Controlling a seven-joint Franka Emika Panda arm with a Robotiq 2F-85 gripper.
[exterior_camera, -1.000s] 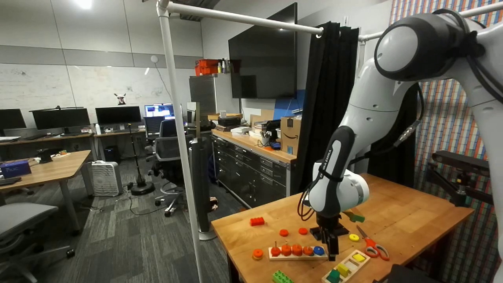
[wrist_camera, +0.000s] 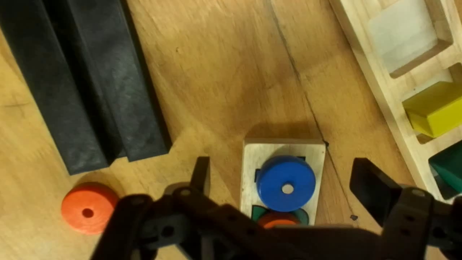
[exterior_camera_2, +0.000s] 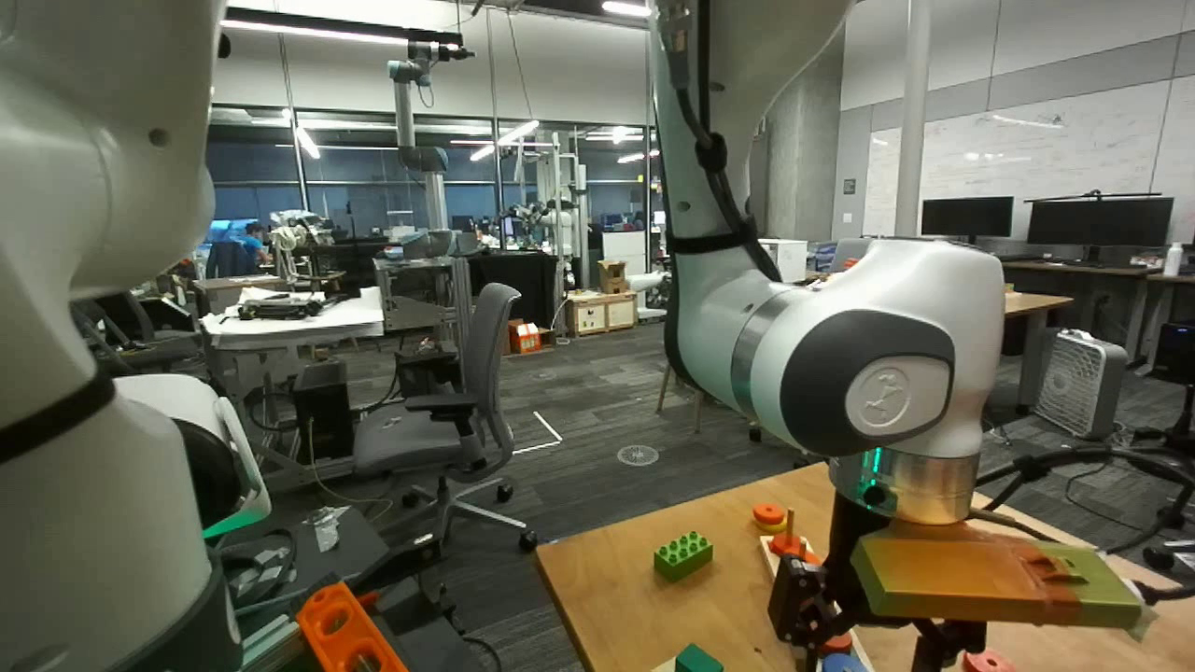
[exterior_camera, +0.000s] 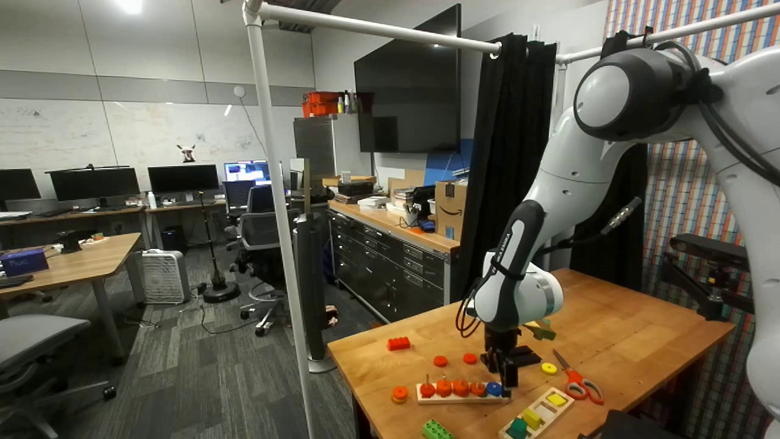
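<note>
My gripper is open, its black fingers (wrist_camera: 367, 184) spread wide to either side of a blue disc (wrist_camera: 286, 183). That disc sits over the end of a wooden peg board (wrist_camera: 283, 147), and nothing touches it in the wrist view. In exterior view 1 the gripper (exterior_camera: 504, 380) hangs above the board's right end, where the blue disc (exterior_camera: 494, 388) shows beside several red-orange discs (exterior_camera: 460, 388). Part of the board is hidden behind the gripper in the wrist view.
A wooden tray (exterior_camera: 539, 413) with yellow and green blocks lies nearby. Red-orange scissors (exterior_camera: 581, 384), a yellow disc (exterior_camera: 549, 369), a green brick (exterior_camera: 437, 429), a red brick (exterior_camera: 398, 344) and a black grooved piece (wrist_camera: 125, 95) surround the board. The table's far right is clear.
The arm and gripper have shifted a little to the left in exterior view 1, closer over the blue disc's end of the board. The objects on the table have stayed put.
</note>
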